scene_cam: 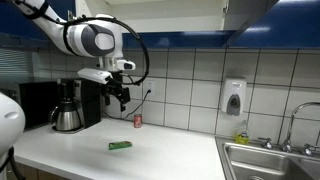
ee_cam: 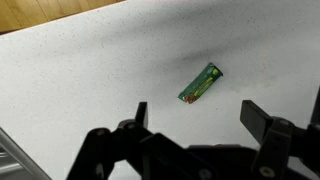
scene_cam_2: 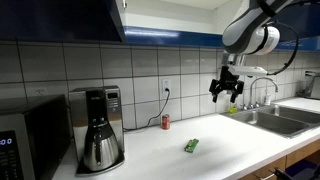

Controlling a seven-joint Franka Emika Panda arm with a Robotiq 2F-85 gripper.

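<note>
A small green packet point(ee_cam: 200, 83), a bar in a wrapper by its look, lies flat on the white counter point(ee_cam: 100, 80). In exterior view 1 the packet point(scene_cam: 120, 145) is near the middle of the counter, and exterior view 2 shows it point(scene_cam_2: 191, 145) with bare surface around it. Well above the counter hangs my gripper, its fingers wide apart and nothing between them. From the wrist, the packet appears just beyond the gap between the fingertips, not touching them.
A coffee maker with a steel jug point(scene_cam_2: 101, 145) and a microwave point(scene_cam_2: 25, 135) stand along one side. A red can point(scene_cam: 138, 120) is by the tiled wall. The sink point(scene_cam: 270, 160) lies at the other end. Most of the counter is clear.
</note>
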